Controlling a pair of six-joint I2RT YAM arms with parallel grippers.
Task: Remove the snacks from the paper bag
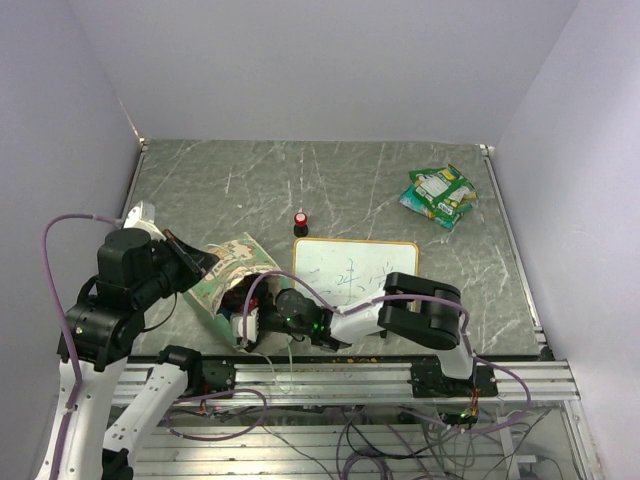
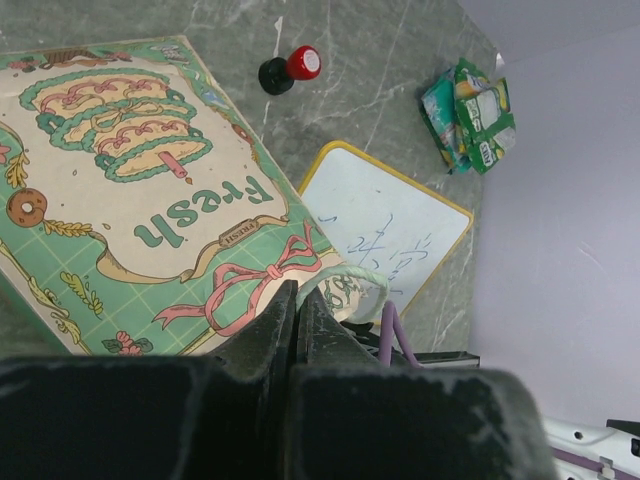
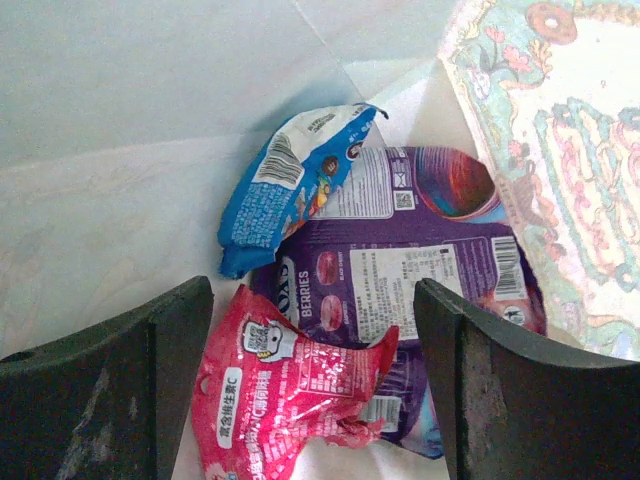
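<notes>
The paper bag (image 1: 245,250), cream and green with a printed front (image 2: 150,200), lies on the table at the front left. My left gripper is shut on its pale cord handle (image 2: 345,272). In the right wrist view, the bag's white inside surrounds a small blue snack pack (image 3: 285,190), a large purple berries pack (image 3: 400,270) and a pink pack (image 3: 280,390). My right gripper stands open at the bag's mouth, its fingers on either side of the pink pack and the lower purple pack. Nothing appears gripped between them.
Green and teal snack packs (image 1: 440,195) lie at the back right. A whiteboard (image 1: 350,268) with a yellow edge is right of the bag, partly under the right arm. A small red-topped object (image 1: 300,224) stands behind it. The back left of the table is free.
</notes>
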